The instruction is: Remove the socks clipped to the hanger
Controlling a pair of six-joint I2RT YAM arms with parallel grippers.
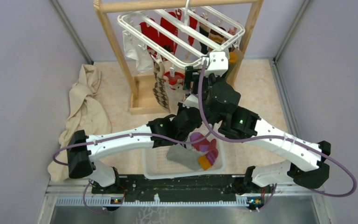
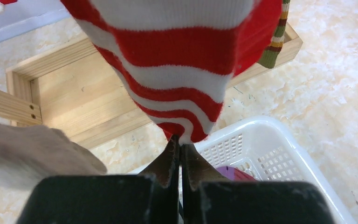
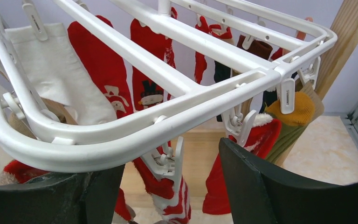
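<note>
Socks hang by clips from the white hanger (image 1: 191,35) (image 3: 177,81). My left gripper is shut on the lower end of a red-and-white striped sock (image 2: 168,70). My right gripper is open just under the hanger's front rail, with a clip (image 3: 165,163) above a striped sock (image 3: 172,203) between its fingers in view; whether it touches is unclear. Red socks, a white sock (image 3: 56,65) and a green-and-yellow sock (image 3: 291,119) hang around it.
A white basket (image 2: 298,158) (image 1: 147,163) with several socks sits below the hanger. A beige cloth (image 1: 81,107) lies at the left. The wooden stand (image 1: 103,23) carries the hanger.
</note>
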